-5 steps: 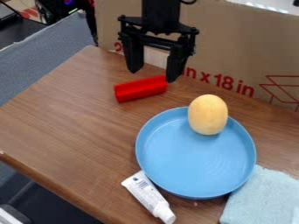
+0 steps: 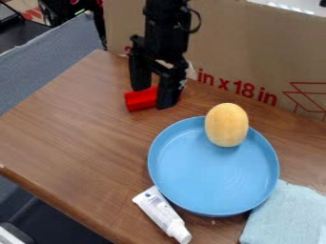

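My black gripper (image 2: 154, 82) is low at the back of the wooden table, open, with its fingers around a red cylinder (image 2: 139, 100); whether they touch it is unclear, and part of the cylinder is hidden behind them. A blue plate (image 2: 192, 184) is at the centre right, with a pale yellow oval object (image 2: 227, 125) on its back part. A white tube (image 2: 163, 213) lies at the front, beside the plate.
A large cardboard box (image 2: 261, 63) stands along the back. A light blue cloth (image 2: 287, 214) lies at the front right. The left part of the table (image 2: 64, 129) is clear.
My gripper has come down and turned, from above and behind the red cylinder to around it.
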